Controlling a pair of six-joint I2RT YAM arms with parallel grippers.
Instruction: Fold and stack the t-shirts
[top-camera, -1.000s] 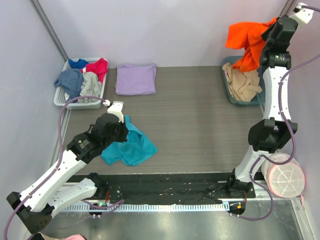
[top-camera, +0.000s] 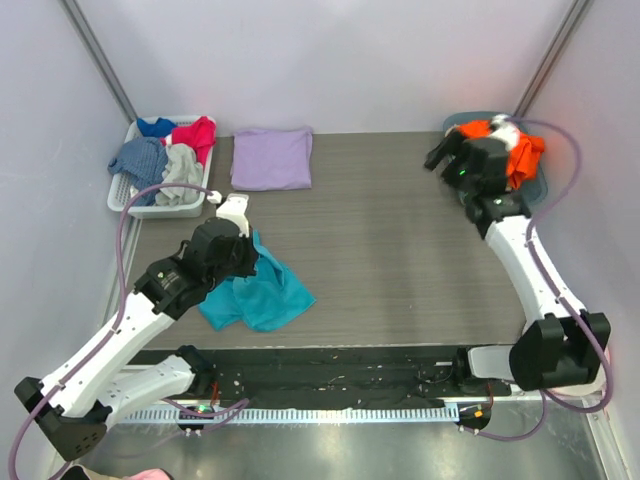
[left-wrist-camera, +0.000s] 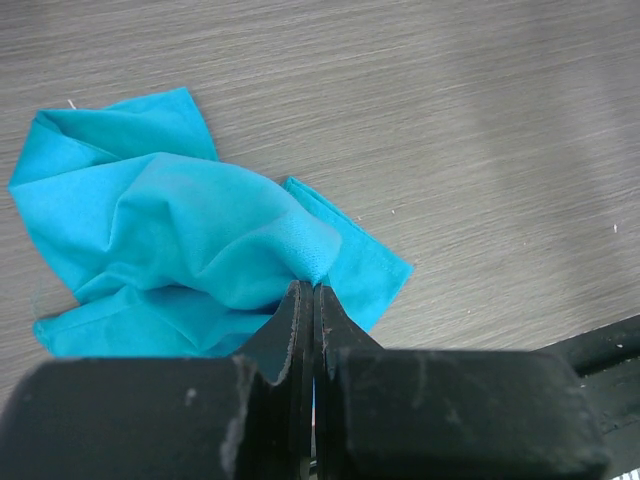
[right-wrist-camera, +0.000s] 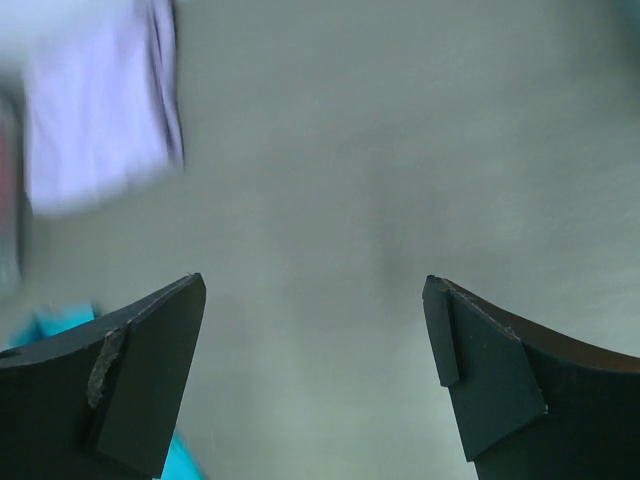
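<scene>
A teal shirt (top-camera: 272, 299) lies rumpled on the front left of the table. My left gripper is shut on a raised fold of this teal shirt (left-wrist-camera: 190, 225), whose creases run up to the fingertips; the body of the shirt stays on the table. My right gripper (top-camera: 445, 168) is blurred beside the right basket. In the right wrist view its fingers (right-wrist-camera: 490, 370) stand wide open with only table between them. A folded lavender shirt (top-camera: 272, 160) lies flat at the back left. Orange cloth (top-camera: 526, 155) lies in the right basket, partly behind the arm.
A white basket (top-camera: 168, 212) at the back left holds blue, pink and grey clothes. The blue-green basket (top-camera: 535, 190) stands at the back right. The table's middle (top-camera: 370, 230) is bare.
The orange cloth went from hanging in my right gripper down into the right basket and was let go. The right arm has swung left over the table. My left arm stays put.
</scene>
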